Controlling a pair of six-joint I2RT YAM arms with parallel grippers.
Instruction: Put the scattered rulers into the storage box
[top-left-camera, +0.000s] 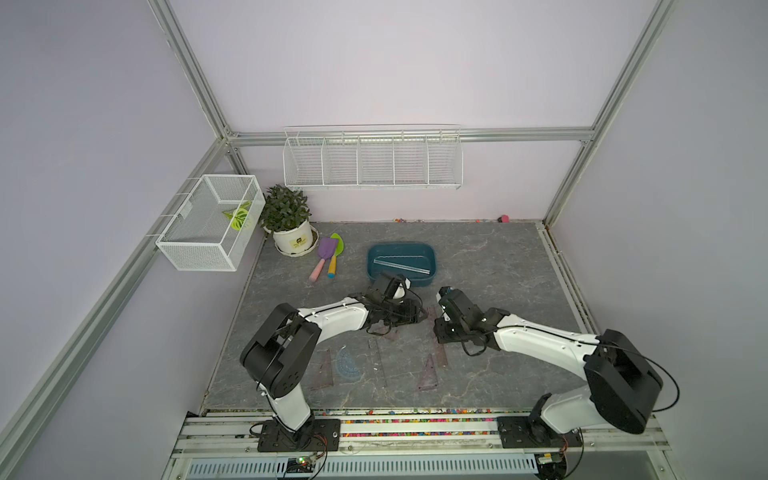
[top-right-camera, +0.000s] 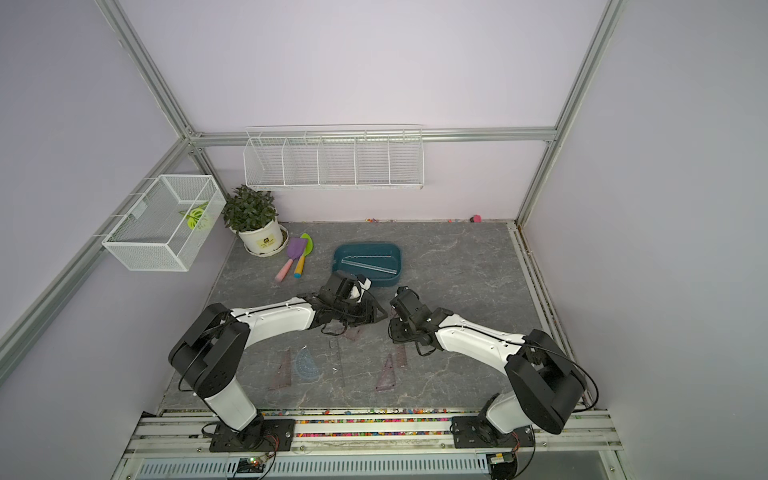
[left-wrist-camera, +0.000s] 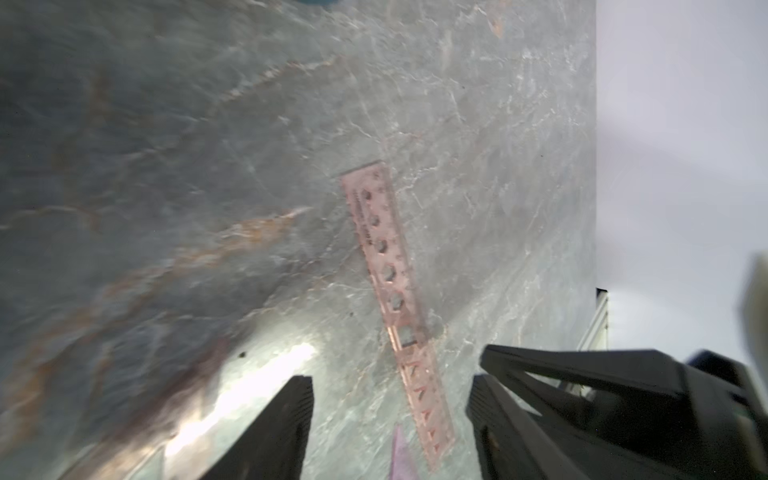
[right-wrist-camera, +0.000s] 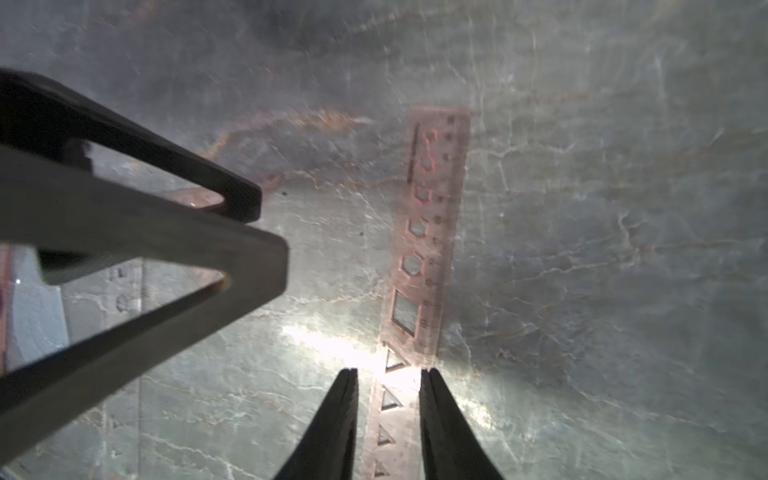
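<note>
A teal storage box (top-left-camera: 401, 279) with clear rulers inside stands at the back centre. A pink stencil ruler (right-wrist-camera: 436, 320) lies on the table below my right gripper, whose fingertips are parted above it, holding nothing. My left gripper hangs left of it, in front of the box, fingers apart and empty, with the same ruler in view. A blue protractor (top-left-camera: 347, 364), a pink triangle (top-left-camera: 427, 377), a clear ruler (top-right-camera: 337, 369) and other pink pieces lie along the front of the table.
A potted plant (top-left-camera: 291, 236) and spatulas (top-left-camera: 326, 246) are at the back left. Wire baskets (top-left-camera: 209, 257) hang on the walls. The back right is clear. The two grippers are close together in the middle.
</note>
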